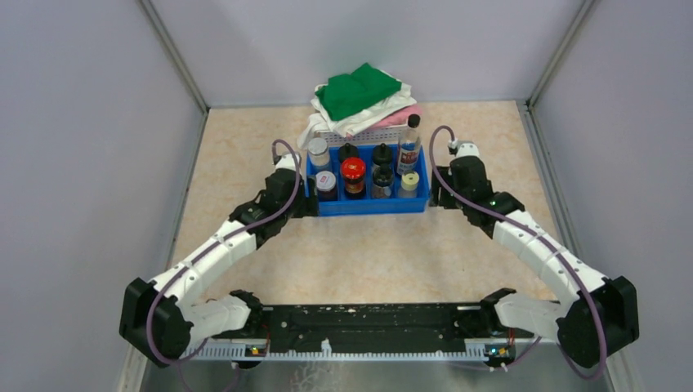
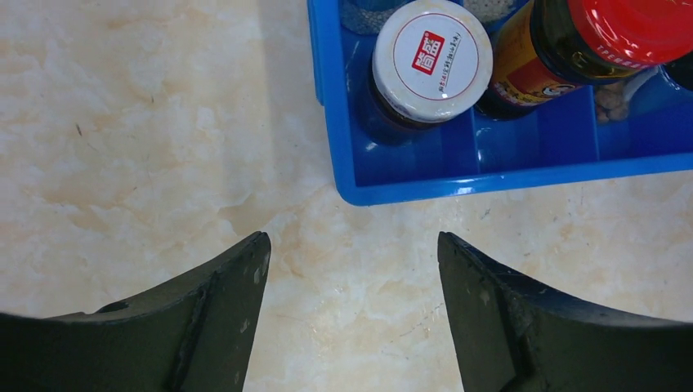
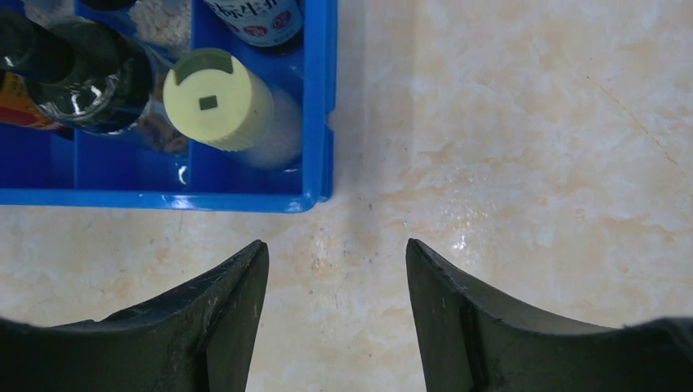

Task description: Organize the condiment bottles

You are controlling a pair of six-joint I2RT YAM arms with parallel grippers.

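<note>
A blue compartment tray [image 1: 372, 207] full of condiment bottles stands upright at the table's middle. In its front row are a white-lidded jar [image 2: 431, 61], a red-lidded jar [image 1: 353, 173], a dark-capped bottle [image 1: 382, 181] and a yellow-capped shaker [image 3: 216, 100]. Behind them are a silver-lidded jar [image 1: 318, 150], two dark-topped containers and a tall clear bottle [image 1: 408, 152]. At the tray's left front corner my left gripper is open, bare table between its fingers. My right gripper, likewise open and empty, is by the right front corner.
Folded cloths, the green one [image 1: 358, 91] on top, lie on a white basket [image 1: 384, 137] right behind the tray. The table [image 1: 368, 261] in front is bare, and free room lies to both sides.
</note>
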